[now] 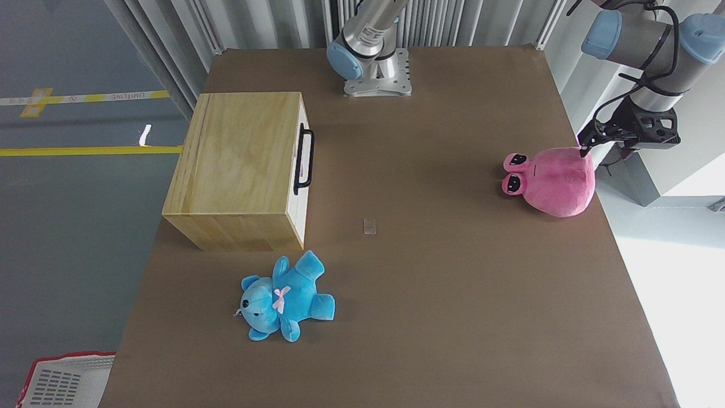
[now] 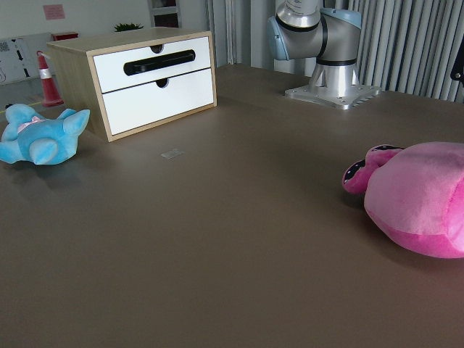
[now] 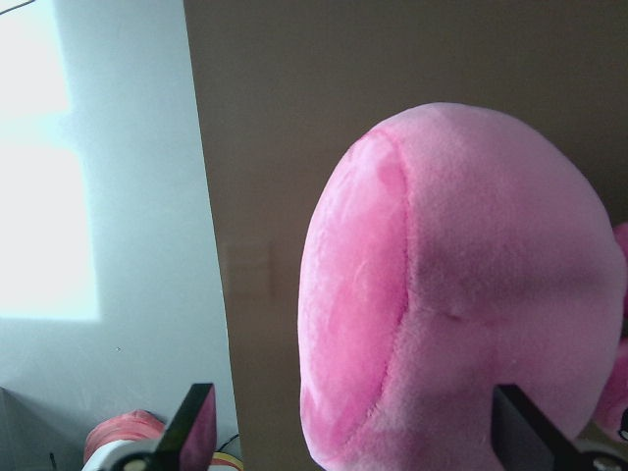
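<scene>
A pink plush toy [image 1: 554,182] lies at the right edge of the table [image 1: 435,313]; it fills much of the wrist view [image 3: 461,285] and the lower right of the left view [image 2: 413,203]. My gripper is over the toy's right end by the table edge, its two fingers wide apart with nothing held between them. A blue plush bear [image 1: 292,299] with a pink bow lies at the front left. A wooden cabinet [image 1: 238,156] with white drawer fronts and a black handle stands at the left, drawers closed.
The middle and front right of the table are clear, apart from a small translucent patch [image 1: 370,226]. A red-rimmed basket [image 1: 68,381] is on the floor at the lower left. Past the right table edge is a white surface below.
</scene>
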